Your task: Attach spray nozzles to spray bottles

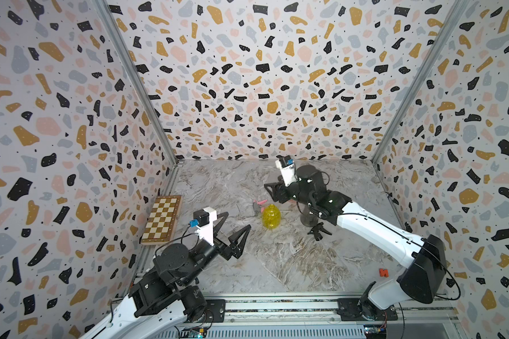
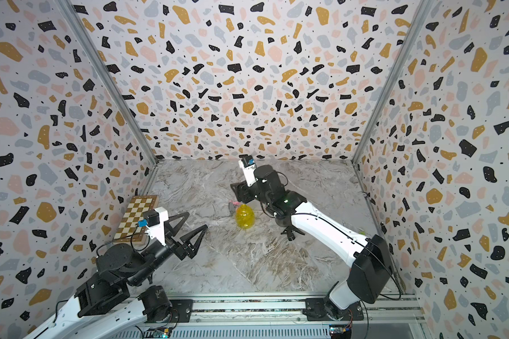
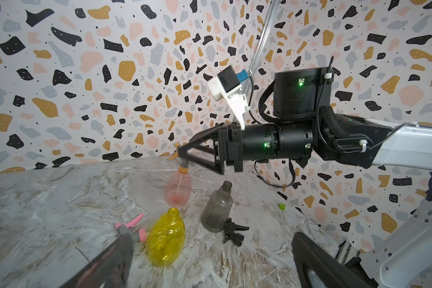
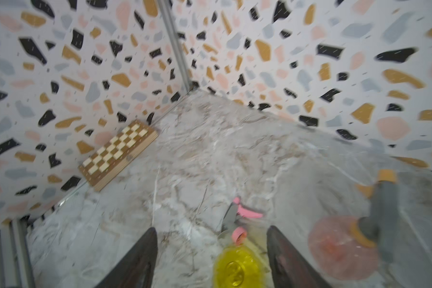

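Note:
Spread wide and empty, my right gripper (image 1: 269, 192) hangs above the table near the pink bottle (image 3: 178, 188). That bottle stands upright, with a grey-and-orange nozzle (image 4: 377, 216) on its neck. The yellow bottle (image 1: 271, 217) is upright with a bare neck, a pink-and-grey nozzle (image 3: 129, 228) lying beside it. In the left wrist view the grey bottle (image 3: 218, 206) also stands with an open neck. A black nozzle (image 1: 319, 231) lies on the table in front of it. At the front left, my left gripper (image 1: 239, 225) is open with nothing between its fingers, well apart from the bottles.
A chessboard (image 1: 161, 219) leans along the left side. Small orange-red pieces (image 1: 383, 272) lie at the front right, and a small green item (image 3: 282, 206) farther back on the right. The table's left middle and front centre are clear.

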